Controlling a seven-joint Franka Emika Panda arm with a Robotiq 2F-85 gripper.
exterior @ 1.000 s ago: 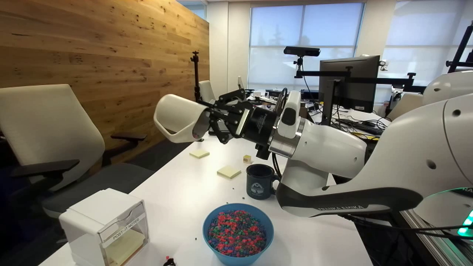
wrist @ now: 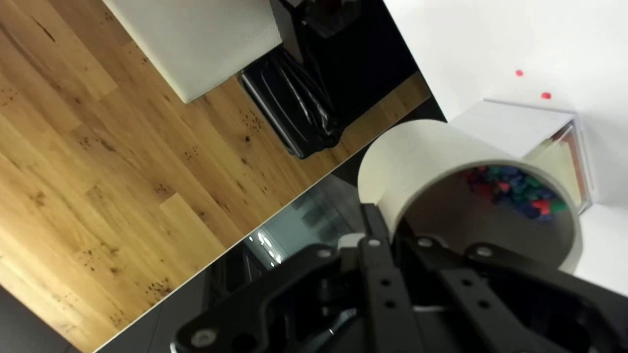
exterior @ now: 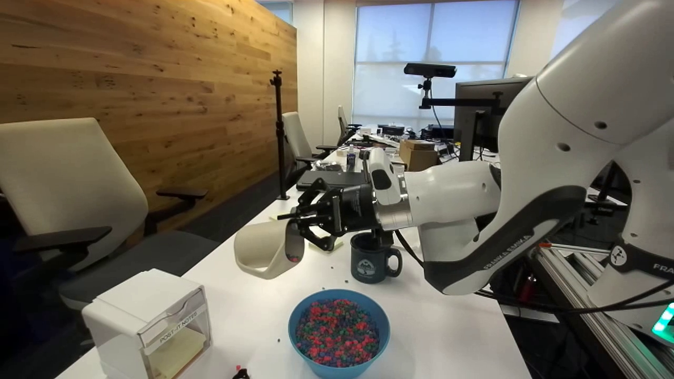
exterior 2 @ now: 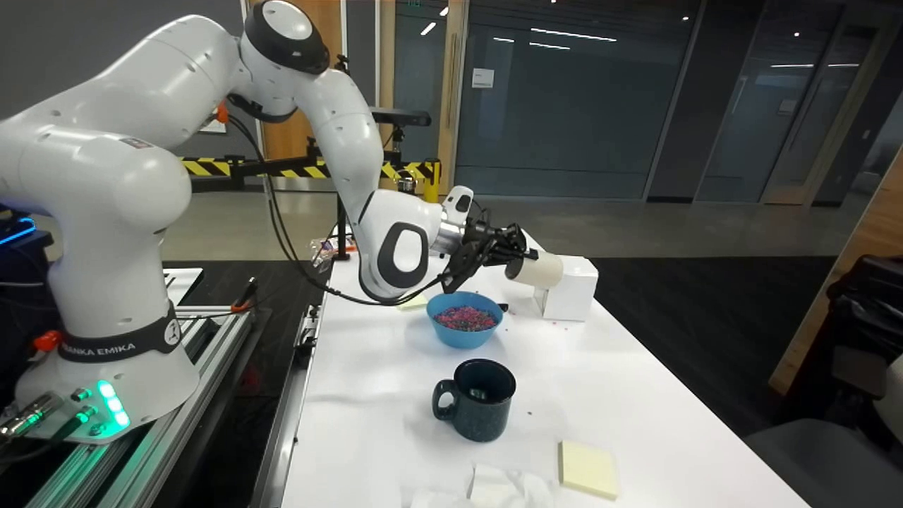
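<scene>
A cream cup [exterior: 259, 249] is tipped onto its side in the air, its mouth turned toward my hand. My gripper is shut on the cup's wall at the rim. Red, green and blue bits [wrist: 518, 191] lie inside the cup [wrist: 424, 147] in the wrist view. Nearer the camera in exterior view 1, a blue bowl [exterior: 317, 366] on the table holds many similar bits [exterior: 338, 331]. The cup [exterior 2: 537, 269] hangs beyond the bowl [exterior 2: 461, 337], near the white box, in exterior view 2.
A dark mug [exterior: 366, 266] stands behind the bowl. At the front left is a white Post-it box [exterior: 136, 306]. A yellow note pad [exterior 2: 588, 468] and crumpled tissue [exterior 2: 508, 488] lie on the table. Two red bits [wrist: 545, 95] are loose on it.
My gripper has come down with the cup, which has shifted slightly right in exterior view 1 and now hangs lower over the table. The bowl, mug and box have not moved.
</scene>
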